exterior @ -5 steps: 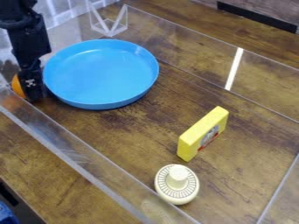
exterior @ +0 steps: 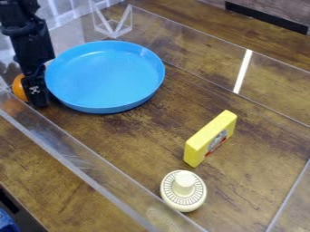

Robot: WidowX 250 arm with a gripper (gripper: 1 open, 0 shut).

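Note:
The black gripper [exterior: 32, 87] reaches down at the left edge, just left of a round blue plate [exterior: 104, 74]. An orange object [exterior: 18, 88] is at its fingertips, partly hidden behind them; whether the fingers are closed on it I cannot tell.
A yellow box [exterior: 209, 137] stands at the right middle, and a white round object [exterior: 183, 190] near the front. A white wire-like holder [exterior: 111, 20] is at the back. Clear plastic walls border the wooden surface. The middle and right of the surface are mostly free.

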